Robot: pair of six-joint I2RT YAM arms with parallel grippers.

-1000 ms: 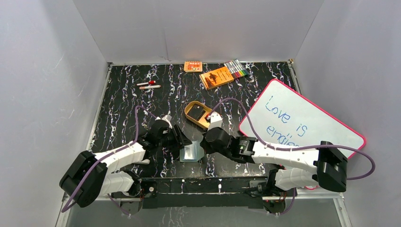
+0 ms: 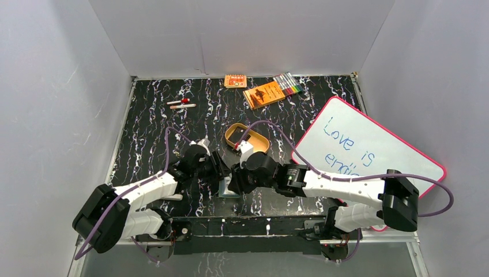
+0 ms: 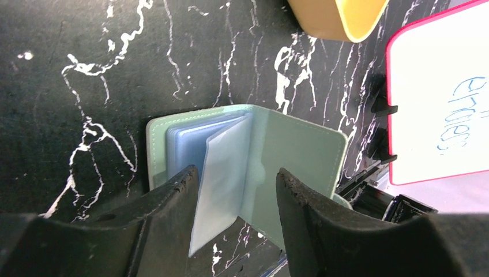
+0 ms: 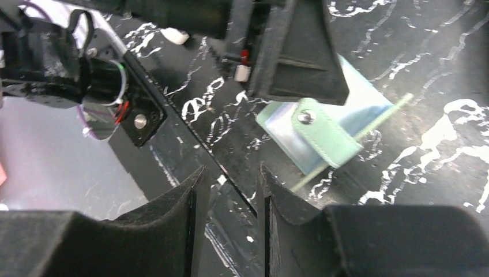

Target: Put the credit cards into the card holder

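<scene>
The pale green card holder (image 3: 291, 158) lies opened on the marble table, with blue cards (image 3: 187, 144) and a white inner flap inside. My left gripper is over it, fingers apart either side of the white flap; whether they touch it is unclear. My right gripper points toward the holder from the right, close to the left gripper, its fingers part open with nothing visible between them. In the top view both grippers largely hide the holder.
A tan tray (image 2: 259, 142) with dark items lies behind the holder. A whiteboard (image 2: 369, 147) covers the right side. An orange book (image 2: 262, 95), coloured pens (image 2: 286, 83), an orange pad (image 2: 235, 81) and markers (image 2: 183, 106) lie toward the back. The left-back table is mostly clear.
My right gripper has moved left toward the holder and left gripper. The left arm is nearly still.
</scene>
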